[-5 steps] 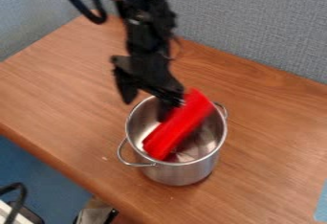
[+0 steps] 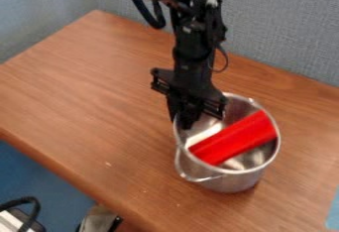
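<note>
A steel pot (image 2: 228,176) with wire handles stands on the wooden table (image 2: 93,97), right of centre. A red cylindrical object (image 2: 236,137) lies slanted inside it. My black gripper (image 2: 185,117) reaches down at the pot's back-left rim, its tips partly inside or against the rim. It looks shut; nothing shows between its fingers, though the tips are hard to make out.
The table is clear to the left and at the far right. A grey wall (image 2: 279,28) runs along the back. Below the table's front-left edge are a cable and some small items.
The arm has straightened over the pot's left side. The pot has shifted right, and the red object inside has moved and changed its angle.
</note>
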